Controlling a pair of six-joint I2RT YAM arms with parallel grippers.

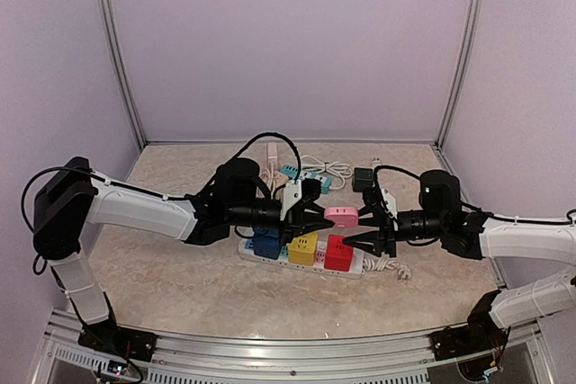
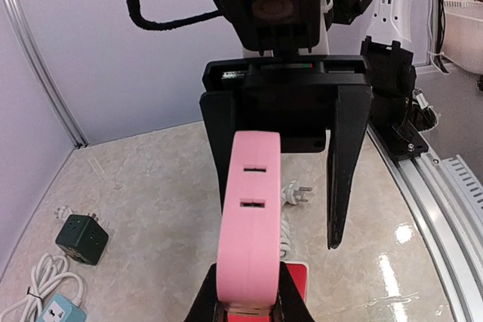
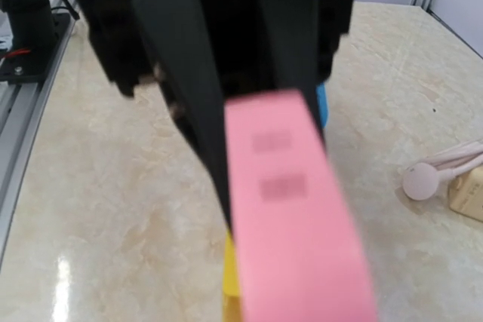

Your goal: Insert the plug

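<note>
A pink block plug (image 1: pixel 341 215) hangs in the air above the white power strip (image 1: pixel 349 272). My left gripper (image 1: pixel 326 220) is shut on its left end; in the left wrist view the pink plug (image 2: pixel 251 216) rises from between the fingertips. Facing it from the right, my right gripper (image 1: pixel 357 227) stands open, its fingers spread apart around the plug's right side, with no grip visible. The right wrist view shows the pink plug (image 3: pixel 290 209) large and blurred, its slots facing up. On the strip sit blue (image 1: pixel 266 243), yellow (image 1: pixel 302 249) and red (image 1: pixel 338 254) plugs.
Behind the arms lie a teal power strip (image 1: pixel 310 180) with a coiled white cable (image 1: pixel 337 169), a dark green plug (image 1: pixel 363 179) and a pale pink strip (image 1: pixel 273 155). The white strip's cable (image 1: pixel 385 265) trails right. The front of the table is clear.
</note>
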